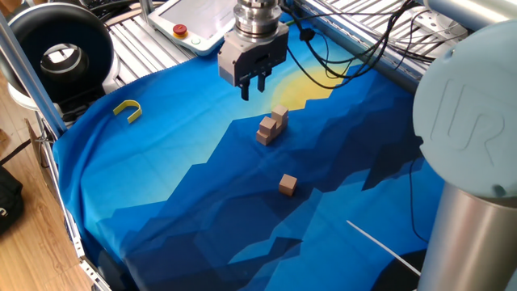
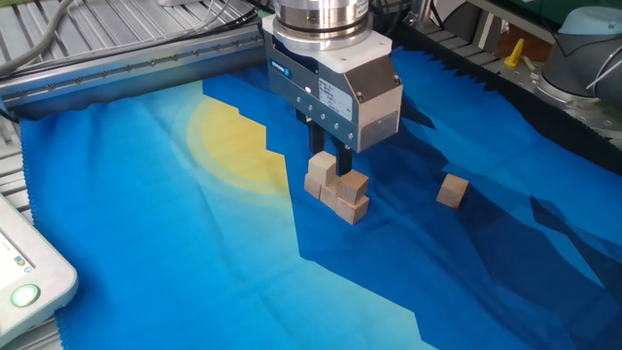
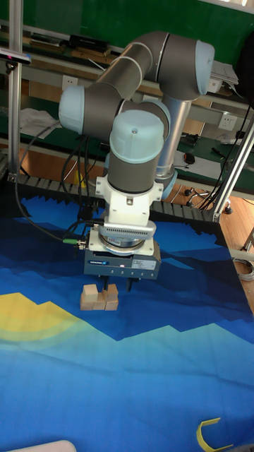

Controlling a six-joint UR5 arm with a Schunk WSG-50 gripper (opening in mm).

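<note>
A small stack of wooden cubes stands on the blue printed cloth, with a bottom row and two cubes on top, a gap between them. One top cube and the other top cube show clearly in exterior view 2. A single loose cube lies apart from the stack. My gripper hangs in the air above the cloth, pointing down. Its two dark fingers are apart, and no object shows between them. In exterior view 3 the stack partly overlaps the fingers.
A yellow bent strip lies near the cloth's edge. The tablet with a red button rests on the slatted table. A thin white stick lies near the arm's base. Around the loose cube the cloth is clear.
</note>
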